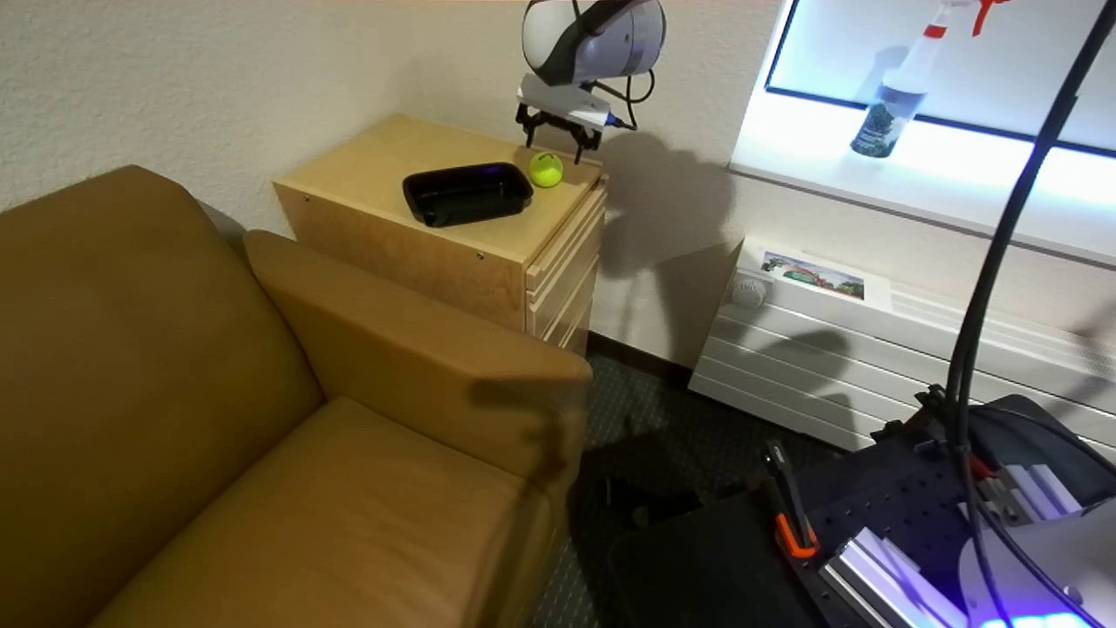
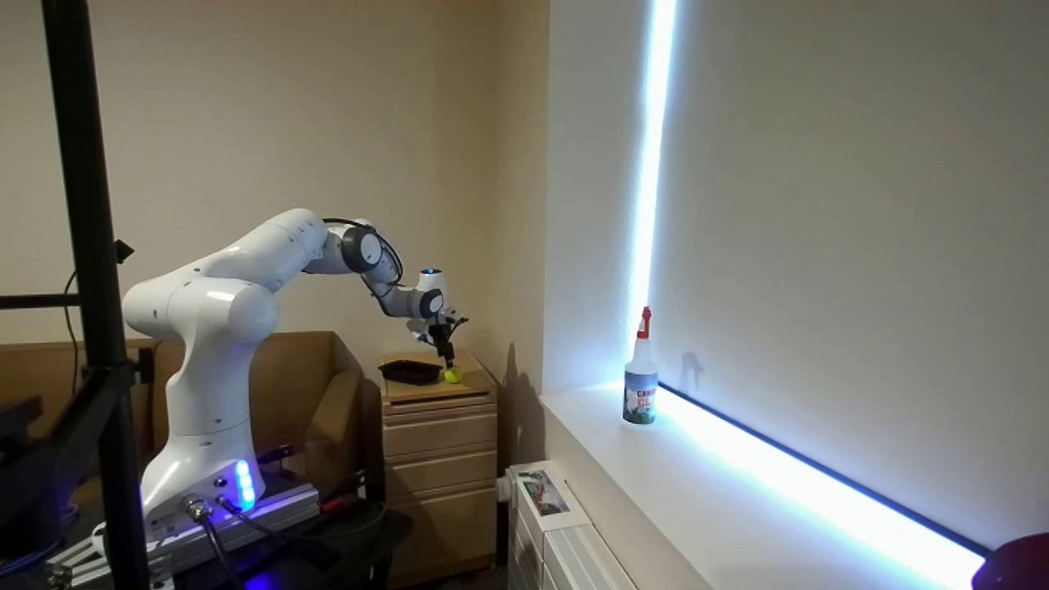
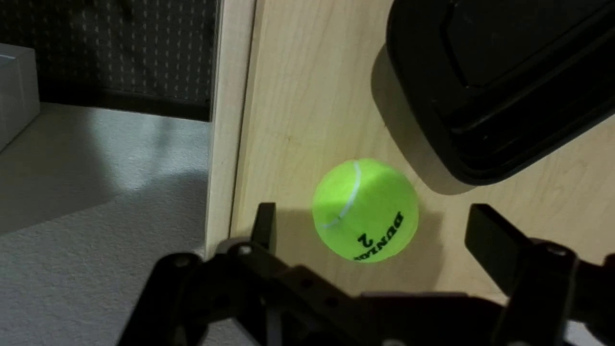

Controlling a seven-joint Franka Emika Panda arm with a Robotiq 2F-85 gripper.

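Observation:
A yellow-green tennis ball rests on the wooden cabinet top, its printed lettering facing up in the wrist view. Beside it, apart by a small gap, lies a black tray, whose inside looks empty. Over the cabinet, my gripper stands open, with fingers wide apart on either side of the ball's line. Neither finger touches the ball as the wrist view shows it. In exterior view 2 the gripper is right by the ball, from above; the exact height between them is hard to tell.
The cabinet top ends close to the ball, with a drop along the drawer side. A brown sofa adjoins the cabinet. On the windowsill stands a spray bottle, and a radiator is below. Walls close in behind the cabinet.

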